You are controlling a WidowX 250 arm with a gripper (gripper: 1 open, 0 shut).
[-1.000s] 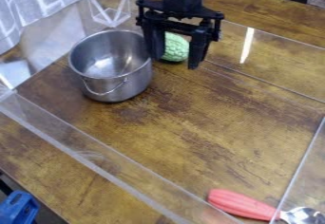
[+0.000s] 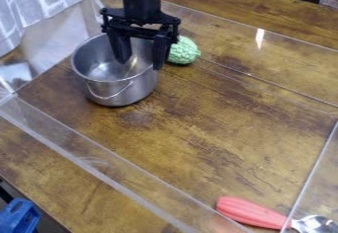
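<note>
My black gripper (image 2: 138,49) hangs over the steel pot (image 2: 117,87) at the upper left, its two fingers apart and pointing down at the pot's opening and right side. Nothing is held between the fingers. A green textured vegetable-like object (image 2: 185,51) lies on the wooden table just right of the pot, partly behind the gripper.
A red-handled spoon (image 2: 251,211) lies at the bottom right. A blue object (image 2: 16,216) is at the bottom left corner. Clear plastic walls border the wooden table (image 2: 211,138), whose middle is bare.
My gripper has moved left from over the green object to over the pot, uncovering more of the green object.
</note>
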